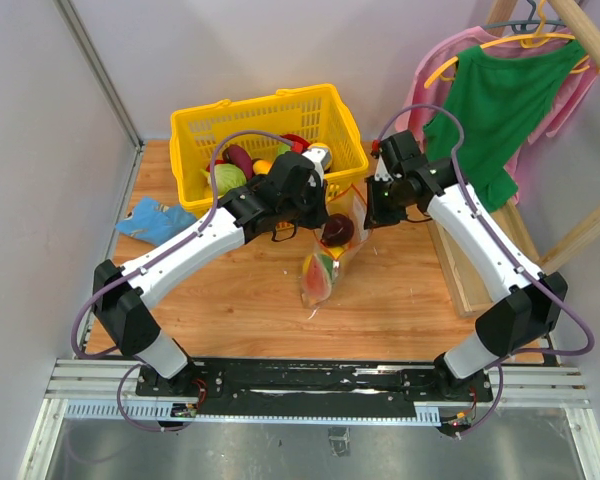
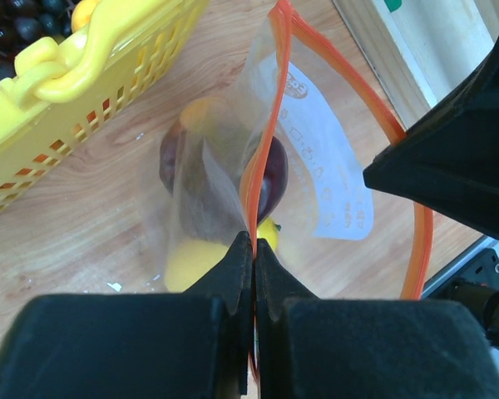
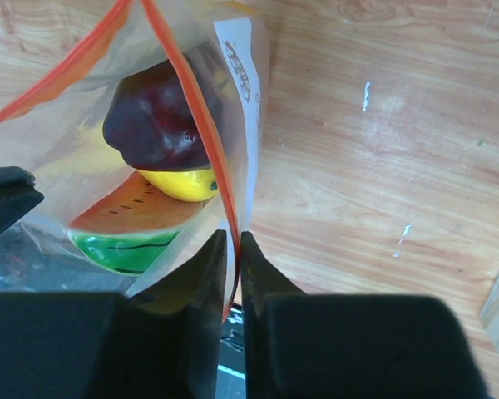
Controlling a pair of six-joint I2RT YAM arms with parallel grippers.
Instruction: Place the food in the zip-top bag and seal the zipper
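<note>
The clear zip top bag (image 1: pixel 332 265) hangs upright between my two grippers, its orange-edged mouth spread wide. Inside it lie a dark purple-red food (image 3: pixel 160 116), a watermelon slice (image 3: pixel 133 218) and a yellow item (image 3: pixel 183 183). My left gripper is shut, with one side of the orange rim (image 2: pixel 266 125) pinched between its fingers. On the opposite side, my right gripper has its fingertips slightly parted around the orange rim (image 3: pixel 201 112). The bag's lower end reaches down toward the wooden table (image 1: pixel 230 310).
Behind the left arm stands a yellow basket (image 1: pixel 195 120) holding more food. A blue crumpled item (image 1: pixel 155 220) lies at the left. On the right, a wooden rack (image 1: pixel 465 275) bears a green top (image 1: pixel 490 110). The front of the table is clear.
</note>
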